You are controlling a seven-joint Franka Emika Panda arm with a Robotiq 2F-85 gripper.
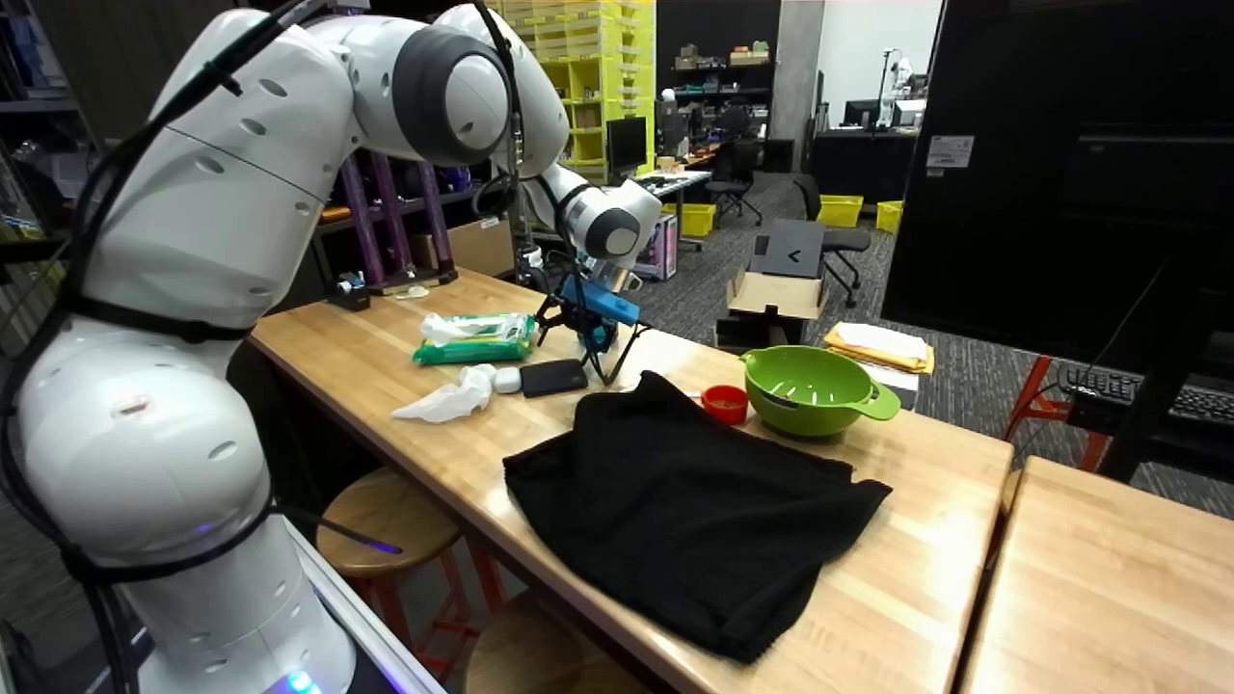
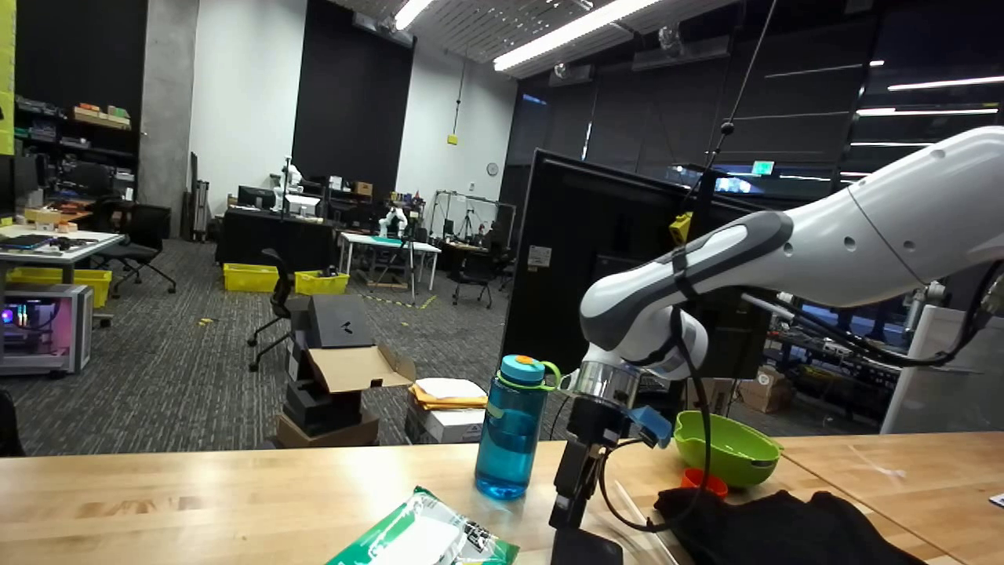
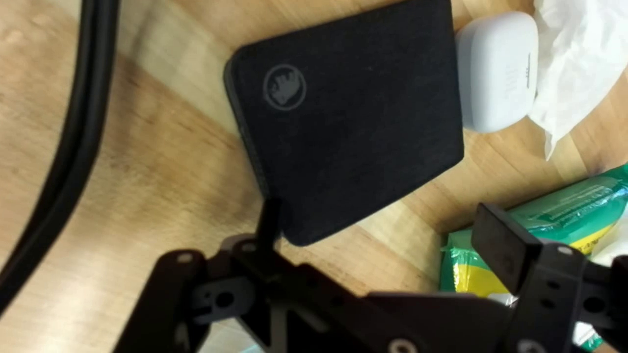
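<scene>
My gripper is open over the wooden table, its fingers wide apart with nothing held between them. In the wrist view one finger (image 3: 269, 220) overlaps a corner of a flat black wallet-like case (image 3: 359, 112) with a round emblem. Whether they touch, I cannot tell. The other finger (image 3: 506, 247) hangs in front of a green wipes pack (image 3: 544, 217). A small white case (image 3: 497, 70) lies against the black case's edge, with a crumpled white tissue (image 3: 577, 64) beside it. From outside, the gripper (image 1: 567, 330) appears just behind the black case (image 1: 554, 377).
A blue bottle (image 2: 511, 433) stands near the arm. A black cloth (image 1: 706, 509) covers much of the table's front, with a red cup (image 1: 725, 404) and a green colander (image 1: 810, 393) behind it. Bare tabletop (image 1: 914, 520) lies to the right.
</scene>
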